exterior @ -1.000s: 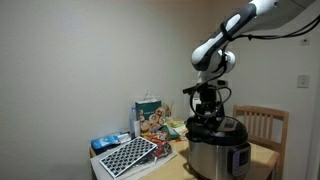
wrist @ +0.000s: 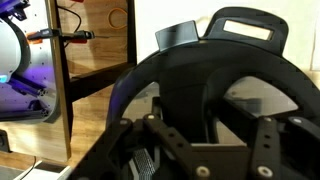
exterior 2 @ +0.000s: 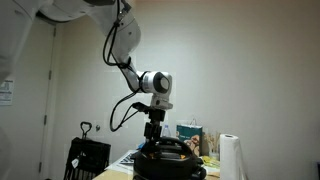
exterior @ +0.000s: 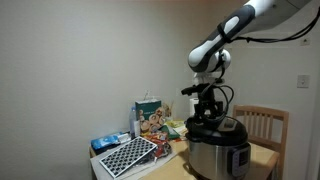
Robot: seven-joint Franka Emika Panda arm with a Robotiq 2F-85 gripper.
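Observation:
A steel multicooker with a black lid stands at the table's front in exterior view 1. My gripper points down right above the lid's handle, with its fingers close to it or touching. From the other side, the lid and the gripper show against the wall. In the wrist view the dark lid fills much of the frame, its black handle bar running between the gripper's fingers. The fingers look part open around that bar; whether they press on it is hard to see.
A perforated dark tray lies left of the cooker, with a green bag and packages behind. A paper towel roll stands nearby. A wooden chair is at the right.
Over the last second the gripper has shifted slightly at the lid handle, and the arm above it has turned a little. Cooker and lid appear to stay in place.

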